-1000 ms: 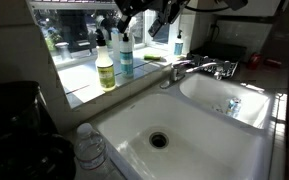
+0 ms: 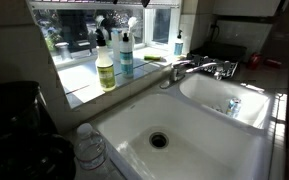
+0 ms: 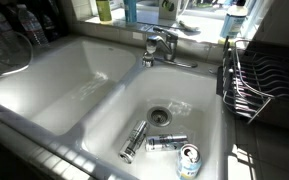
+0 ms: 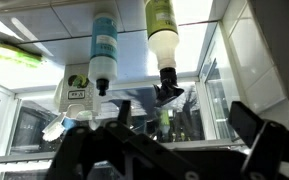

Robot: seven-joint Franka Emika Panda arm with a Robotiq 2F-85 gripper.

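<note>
With its dark fingers spread wide, my gripper is open and has nothing between them in the wrist view. A bottle with yellow-green contents (image 4: 162,42) and a black pump top lies ahead of the gap, apart from the fingers. To its right is a bottle with blue contents (image 4: 104,45). Exterior view 1 has the yellow-green bottle (image 2: 105,70) and the blue bottle (image 2: 126,57) upright on the windowsill. Only small dark tips of the gripper show at that view's top edge; the rest is out of frame.
The double sink has an empty basin (image 2: 174,140) and one holding several cans, among them an upright can (image 3: 189,160). A faucet (image 3: 162,45) stands behind it. A wire rack (image 3: 254,80) is at right, another pump bottle (image 2: 179,45) on the sill, a clear container (image 2: 89,147) at left.
My gripper has risen from above the sill bottles, nearly out of the top of exterior view 1. The bottles and sink have stayed put.
</note>
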